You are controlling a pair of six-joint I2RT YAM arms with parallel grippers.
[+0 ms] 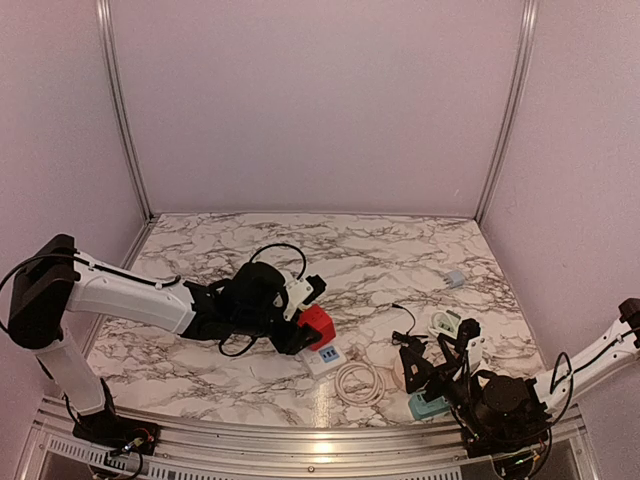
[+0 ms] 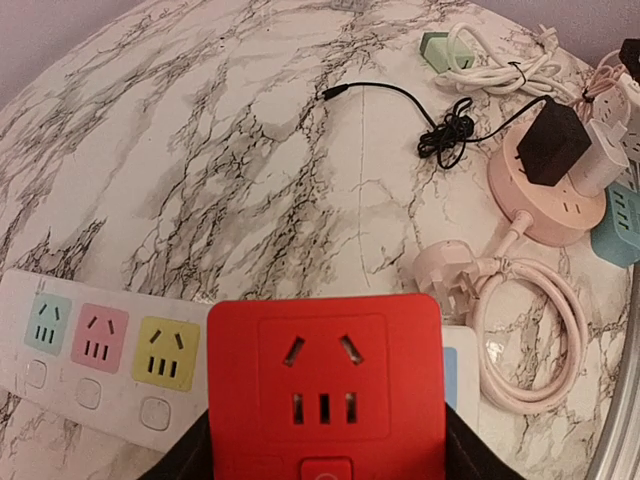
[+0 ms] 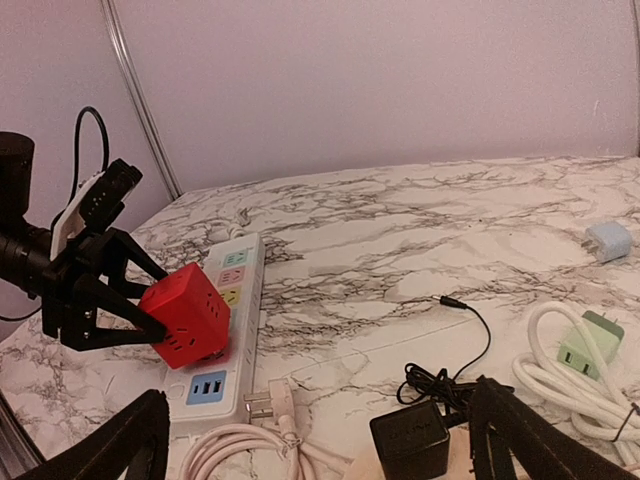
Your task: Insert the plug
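Observation:
My left gripper (image 1: 309,322) is shut on a red cube-shaped plug adapter (image 2: 325,390), whose socket face fills the bottom of the left wrist view. Below it lies a long white power strip (image 3: 249,330) with coloured outlets. In the right wrist view the cube (image 3: 188,315) sits over the strip between the yellow outlet (image 3: 231,295) and the blue outlet (image 3: 207,387). Its underside and prongs are hidden, so whether they are in the holes I cannot tell. My right gripper (image 1: 438,352) stands open at the front right, away from the strip, nothing between its fingers.
Beside the strip's near end lies a coiled pinkish cord (image 2: 535,335) with its plug (image 2: 445,268). A round pink socket block (image 2: 540,205) carries a black adapter (image 2: 553,143). White cable (image 3: 570,385) and a pale blue charger (image 3: 607,241) lie right. The back table is clear except for the pale blue charger at the right.

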